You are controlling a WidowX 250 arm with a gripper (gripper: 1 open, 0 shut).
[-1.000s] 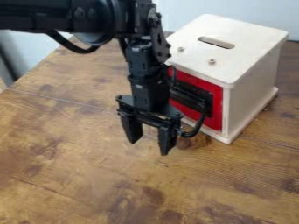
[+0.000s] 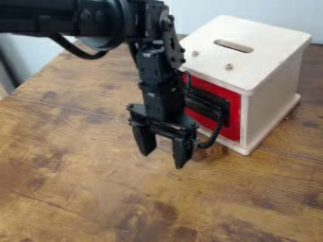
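My black gripper [image 2: 163,151] hangs point-down above the wooden table in front of a light wooden box [image 2: 265,71], its two fingers apart with nothing between them. The box has a slot and two small knobs on its top and a red panel [image 2: 225,101] on its front, partly hidden behind my arm and cable.
The brown table [image 2: 76,180] is bare to the left and in the foreground. A pale wall and the table's back edge show at the top left.
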